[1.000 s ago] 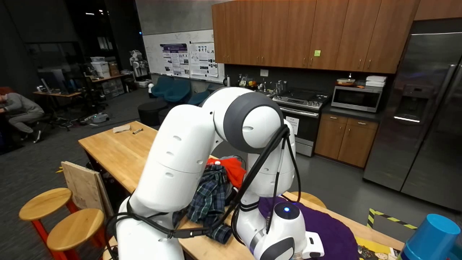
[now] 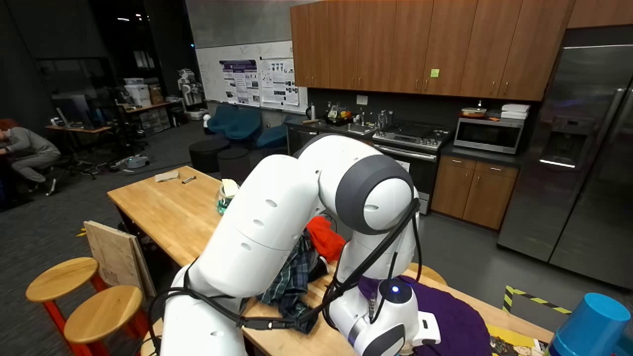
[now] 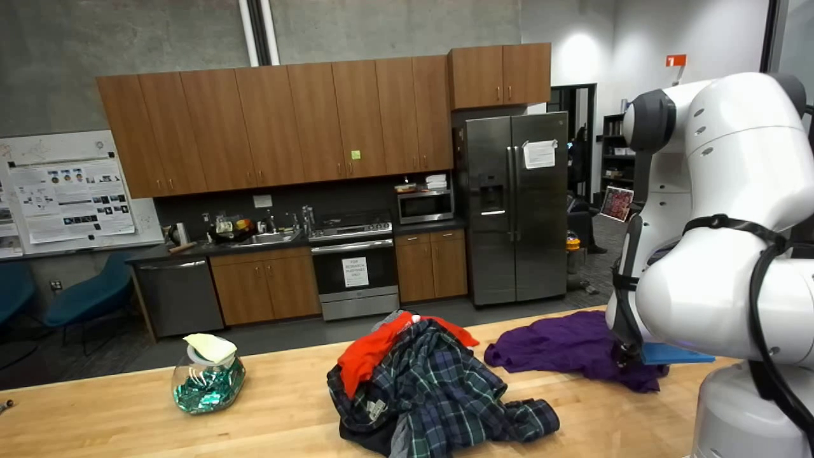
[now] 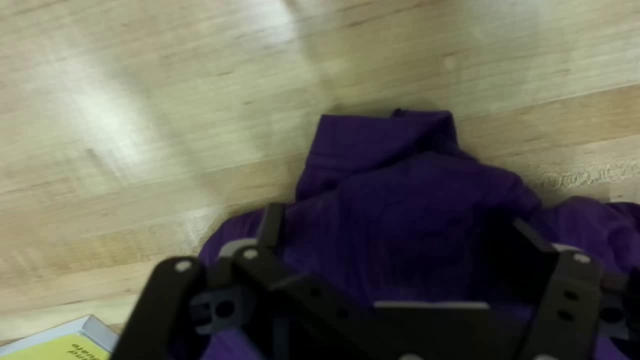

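Note:
A crumpled purple cloth (image 3: 565,343) lies on the right part of the wooden table, near the robot's base. My gripper is open above it, fingers spread wide over the fabric. In the wrist view the purple cloth (image 4: 384,186) shows between and beyond the fingers, with a folded corner pointing away across bare wood. Whether the fingertips touch the fabric cannot be told. From the first exterior view the cloth (image 2: 451,320) is partly covered by my arm, and the fingers are out of sight there.
A heap of clothes, with a plaid shirt (image 3: 465,381) and a red garment (image 3: 374,351), occupies the table's middle. Farther left stands a glass jar (image 3: 207,381) of green material. A blue cup (image 2: 593,326) and a yellow-covered book (image 4: 66,345) are near the cloth. The table's left end is mostly clear.
My arm's upper joints have shifted right and lower in the first exterior view. The hand has moved only slightly, and the cloth looks much the same.

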